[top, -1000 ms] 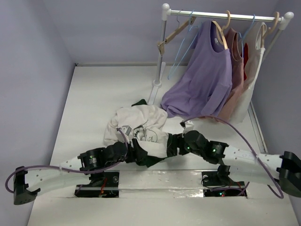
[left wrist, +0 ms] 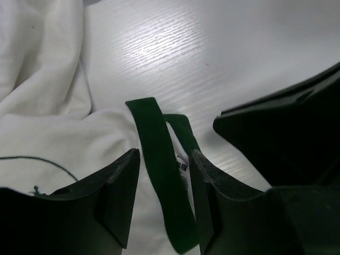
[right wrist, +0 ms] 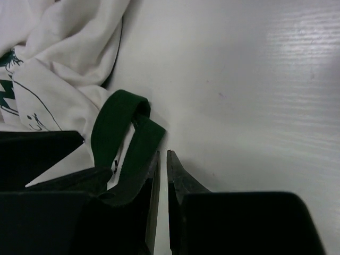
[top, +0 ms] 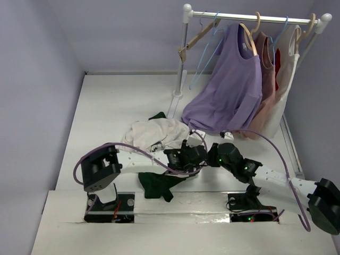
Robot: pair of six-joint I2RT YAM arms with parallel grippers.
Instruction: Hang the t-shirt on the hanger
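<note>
The crumpled white t-shirt (top: 154,133) with green trim lies on the table, a green part (top: 159,183) sticking out in front. My left gripper is part open over its edge, the green band (left wrist: 154,143) showing between the spread fingers; whether they touch it I cannot tell. Close by on the right, my right gripper has its fingers nearly together, and no cloth shows between them. The green band (right wrist: 119,119) passes left of those fingers. An empty blue hanger (top: 204,56) and a wooden hanger (top: 199,40) hang at the rail's left end.
The clothes rail (top: 255,17) stands at the back right. A purple shirt (top: 231,79), a pink top (top: 265,79) and a white top (top: 287,74) hang from it. Both grippers almost meet, leaving little room between them. Bare table (top: 111,101) lies at the back left.
My left gripper has swept right across the shirt to its right edge. The right gripper was at that edge a second ago and is now slightly to the right of it.
</note>
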